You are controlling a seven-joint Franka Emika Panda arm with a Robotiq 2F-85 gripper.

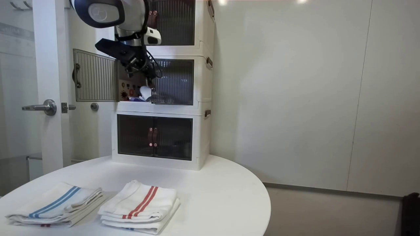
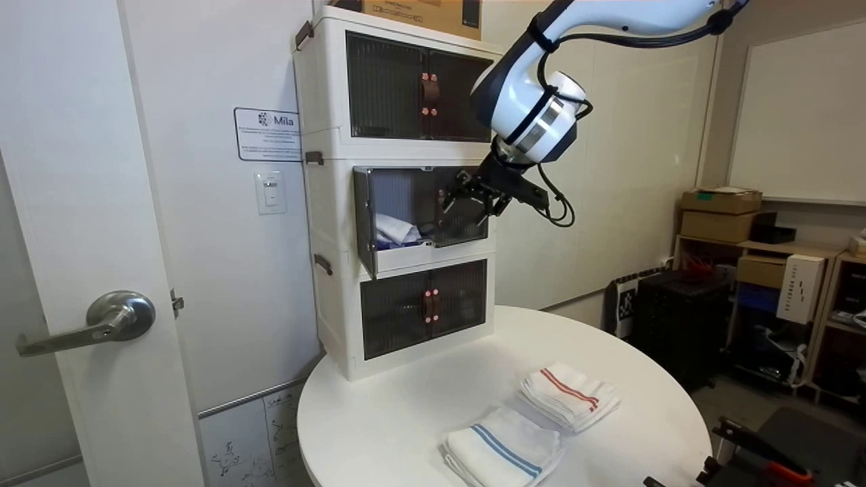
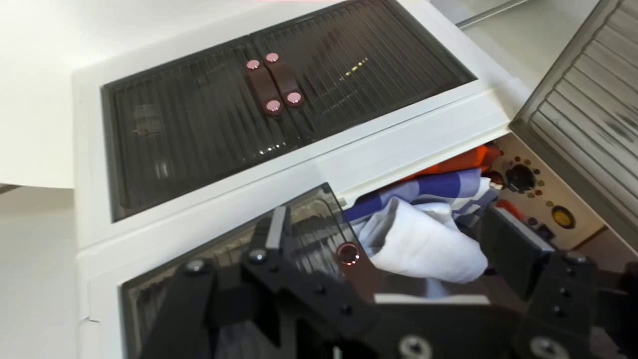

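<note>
My gripper is open, its two dark fingers [image 3: 276, 230] wide apart with nothing held. In the second exterior view the gripper [image 2: 466, 212] points down and left, in front of the cabinet's middle compartment. That compartment's left door [image 1: 96, 76] is swung open; its right door [image 1: 173, 80] is shut. Inside lies a bunched white cloth [image 3: 427, 242], beside a blue-and-white checked cloth [image 3: 439, 185] and something orange [image 3: 457, 161]. In the wrist view the white cloth appears between the fingers but deeper in, apart from them.
Two folded towel stacks, one with blue stripes [image 1: 55, 204] and one with red stripes [image 1: 141, 204], lie on the round white table [image 1: 224, 196]. The bottom compartment's doors [image 2: 398, 316] and the top ones [image 2: 385, 85] are shut. The table's right side is clear.
</note>
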